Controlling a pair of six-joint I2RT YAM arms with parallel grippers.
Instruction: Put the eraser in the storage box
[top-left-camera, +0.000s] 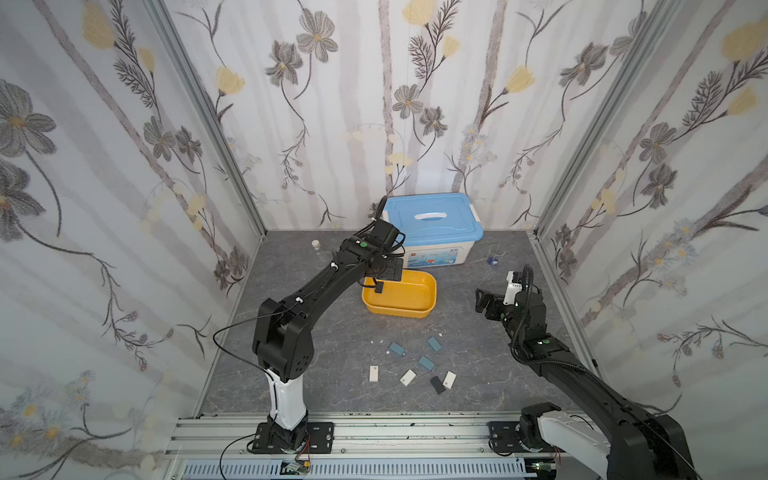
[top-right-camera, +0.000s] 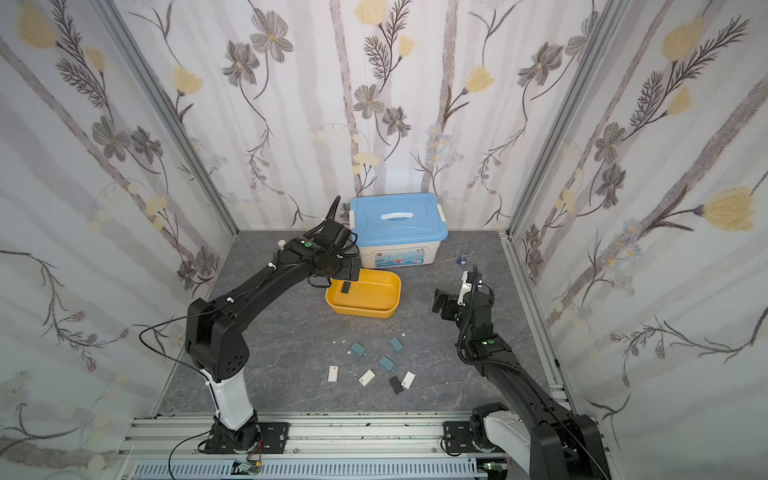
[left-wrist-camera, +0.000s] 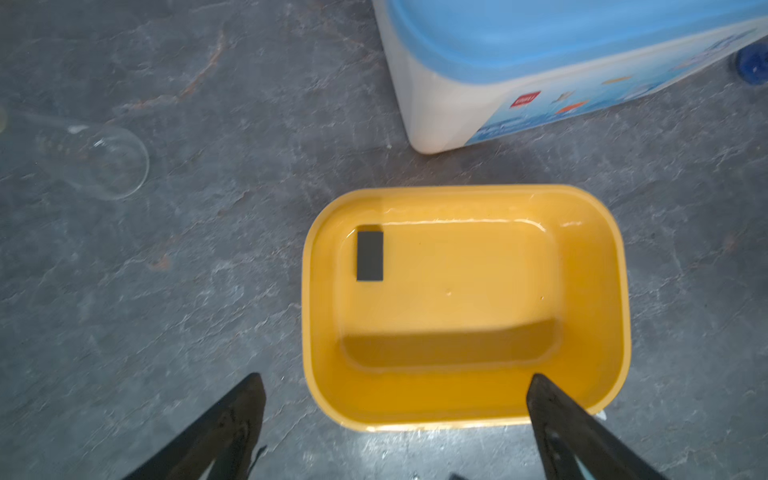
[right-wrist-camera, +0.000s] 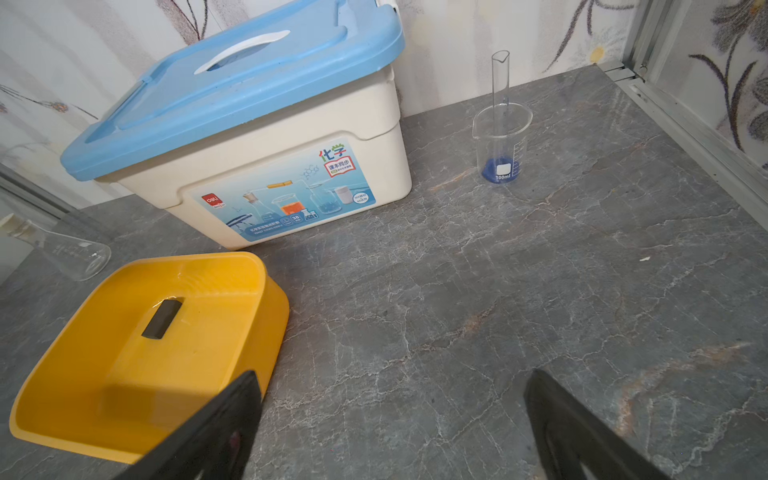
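One dark eraser (left-wrist-camera: 369, 256) lies flat on the floor of the yellow storage box (left-wrist-camera: 464, 417), close to its left wall. Above the box, my left gripper is open, its fingers wide apart and nothing between them. On the table in front of the box lie several more small blocks, among them a blue-grey one (top-left-camera: 426, 363), a white one (top-left-camera: 408, 377) and a dark one (top-left-camera: 437, 385). To the right of the box, my right gripper hangs open and empty over bare table.
Behind the yellow box stands a white bin with a blue lid (top-left-camera: 432, 214). A glass flask (right-wrist-camera: 68, 252) stands upright at the back left. At the back right is a beaker (right-wrist-camera: 501, 148) holding a glass tube. The table right of the box is clear.
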